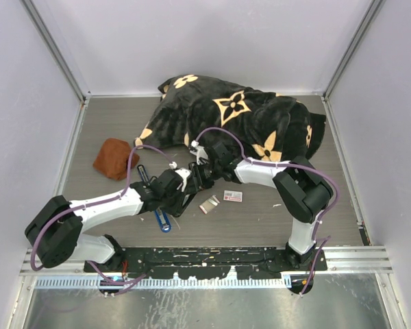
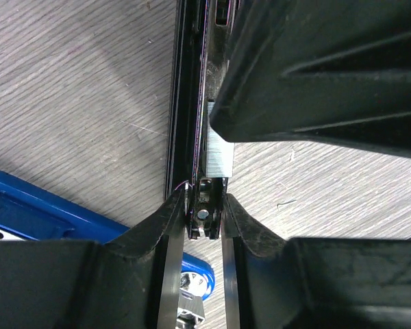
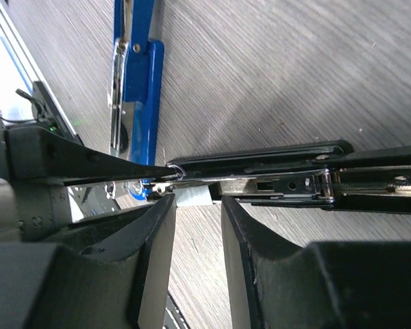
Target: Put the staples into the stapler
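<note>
The black stapler (image 2: 182,89) lies opened, its metal rail exposed. A short silver staple strip (image 2: 219,147) rests at the rail near the front end, its far edge jutting out past the side. In the left wrist view my left gripper has its fingers closely flanking the stapler's front tip; whether they press on it cannot be told. From the right wrist view, my right gripper is open over the rail, with the strip between its fingertips and a gap on one side. From above, both grippers hide most of the stapler.
A blue stapler (image 1: 164,222) lies close by on the left. To the right are a small pack of staples (image 1: 209,203) and a white-and-red box (image 1: 233,196). A brown cloth (image 1: 115,159) and a dark patterned blanket (image 1: 226,116) lie behind. Free table is at the front right.
</note>
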